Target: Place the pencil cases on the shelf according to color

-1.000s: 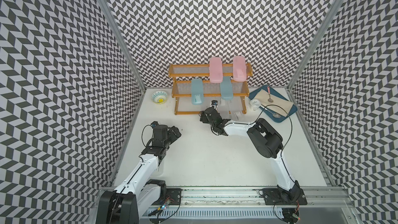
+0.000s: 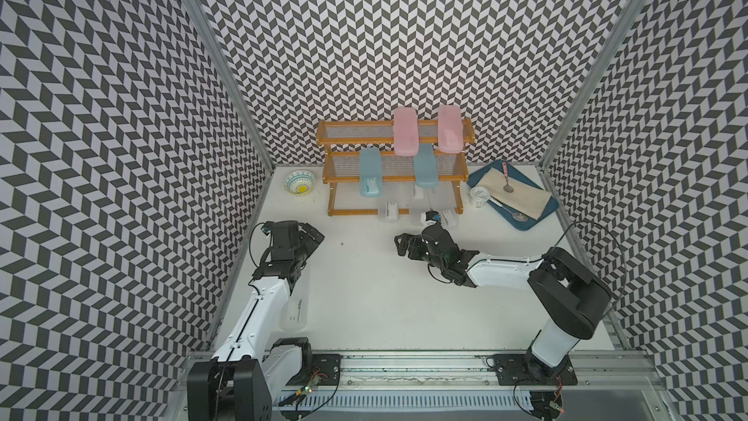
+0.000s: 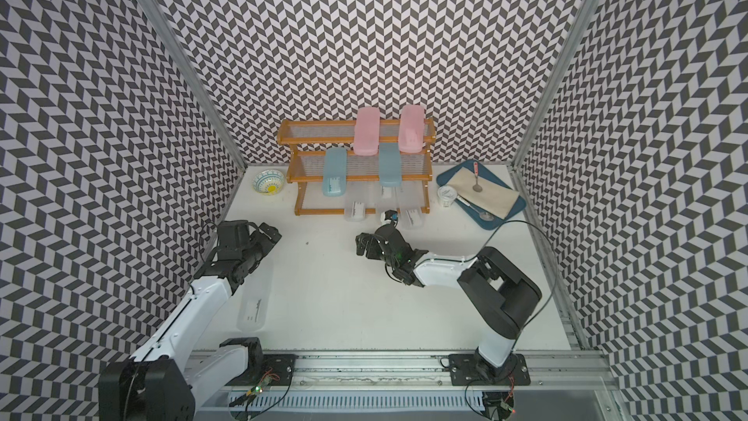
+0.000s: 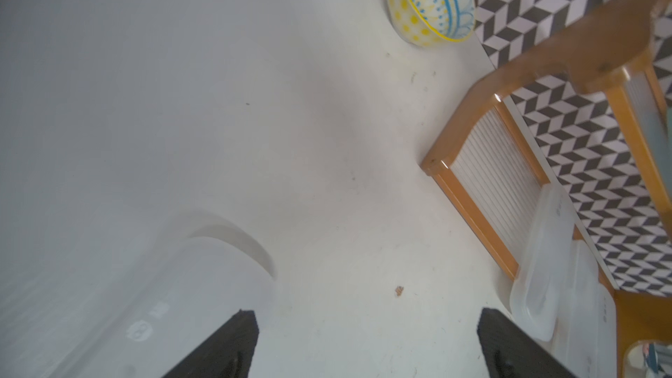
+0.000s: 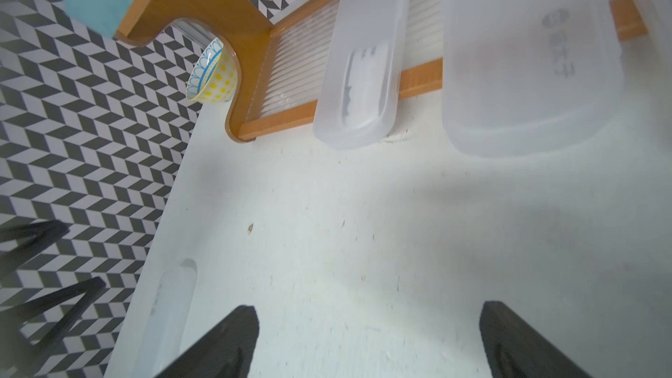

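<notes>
On the shelf's [image 2: 354, 140] top tier lie two pink cases [image 2: 406, 132]. Two blue cases [image 2: 370, 171] rest on the middle tier. Translucent white cases [image 5: 364, 91] sit on the bottom tier, their front ends past its wooden edge; a third is cropped at the right. Another white case [image 3: 251, 308] lies on the table at front left, beneath the left arm. My left gripper is open and empty above the table's left side. In front of the shelf, my right gripper is open too, nothing between its fingers.
A patterned bowl [image 2: 299, 182] stands left of the shelf. To its right are a blue tray [image 2: 537, 218] with a cloth and cutlery, and a small clear cup [image 2: 479, 196]. The table's middle is bare between the arms.
My right gripper has drawn back from the shelf's bottom tier toward the front and right, uncovering a white case there. My left gripper has shifted left and slightly toward the back.
</notes>
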